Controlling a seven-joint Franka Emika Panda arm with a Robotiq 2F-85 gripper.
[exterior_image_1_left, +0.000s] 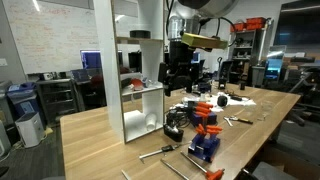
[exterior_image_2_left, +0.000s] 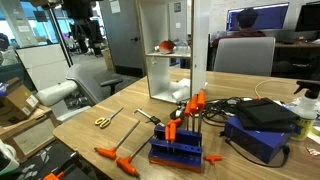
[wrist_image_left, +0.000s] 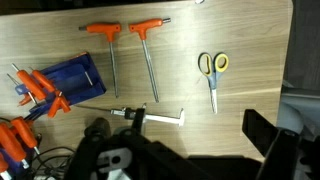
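Note:
My gripper is open and empty, high above the table; the same gripper (exterior_image_1_left: 180, 80) hangs in front of the white shelf in exterior view 1. Below it in the wrist view lie scissors (wrist_image_left: 211, 72) with yellow-and-blue handles. To their left are two T-handle keys with orange grips, one key (wrist_image_left: 149, 62) nearer the scissors and another key (wrist_image_left: 112, 50) further left. A metal caliper-like tool (wrist_image_left: 150, 116) lies below these keys. At the far left, a blue holder (wrist_image_left: 72, 74) carries several orange-handled tools.
A white shelf unit (exterior_image_2_left: 156, 55) stands on the table behind the tools. Black cables (exterior_image_2_left: 228, 108) and a dark blue box (exterior_image_2_left: 252, 138) crowd the side beyond the holder. Bare wood (wrist_image_left: 245, 70) surrounds the scissors.

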